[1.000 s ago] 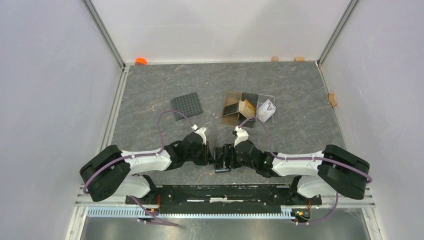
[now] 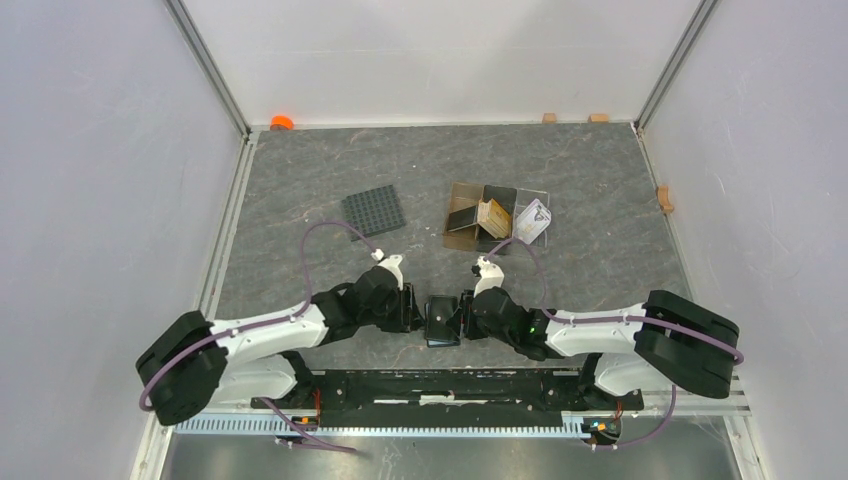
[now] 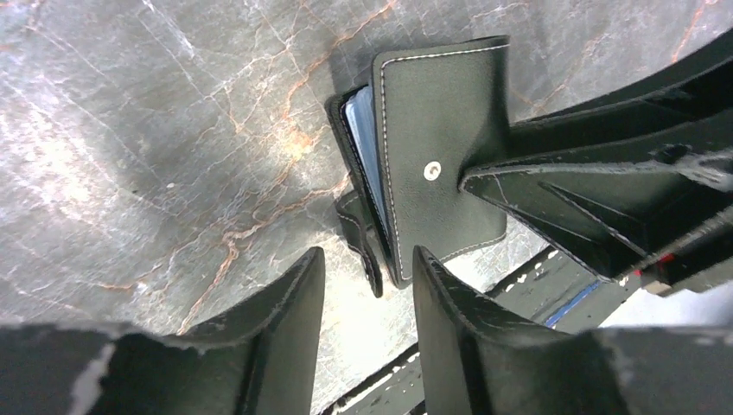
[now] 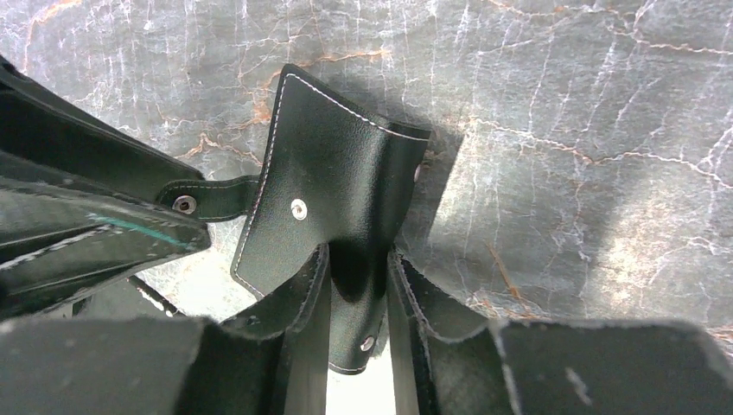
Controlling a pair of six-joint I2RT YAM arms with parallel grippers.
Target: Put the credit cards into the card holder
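Note:
The black leather card holder [image 3: 445,147] with white stitching lies folded on the table, a bluish inner sleeve [image 3: 365,143] showing along its open edge. My right gripper is shut on the card holder near its folded side. From the opposite edge a short strap [image 4: 226,197] with a snap sticks out toward my left gripper. The left fingers stand apart, and the strap's end shows in the gap between them; no grip on it is visible. At the back, cards [image 2: 493,217] sit in a sectioned box [image 2: 461,240].
A white card [image 2: 533,220] leans in the box's clear right section. A dark ridged pad [image 2: 373,211] lies back left. Both arms flank the card holder closely; the left and right sides of the table are otherwise clear.
The left gripper has drawn back slightly to the left and its fingers have spread. The right gripper has shifted a little to the right along the holder.

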